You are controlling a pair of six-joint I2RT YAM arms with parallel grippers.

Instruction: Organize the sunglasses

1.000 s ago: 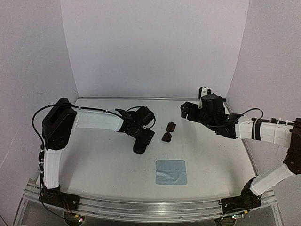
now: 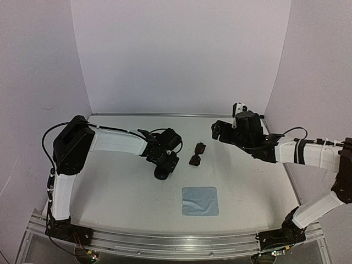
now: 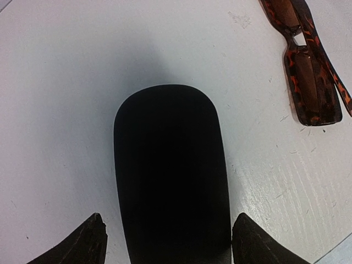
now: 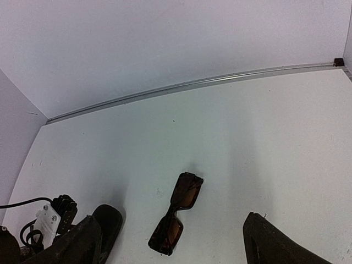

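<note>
A long black glasses case with rounded ends lies on the table. In the left wrist view it sits between the parted fingers of my left gripper; the right finger is close against its edge, while a gap shows on the left side. From above, only the near end of the case shows below that gripper. Folded brown tortoiseshell sunglasses rest on the table to the right of the case. My right gripper is open and empty, held over the table's right side beyond the sunglasses.
A grey-blue cloth lies flat near the front, in front of the sunglasses. The white table is otherwise bare, with walls at the back and sides and a metal rail along the front.
Over the last second the left arm has shifted slightly, and the visible end of the case has moved a little to the left. The sunglasses, cloth and right arm look unchanged.
</note>
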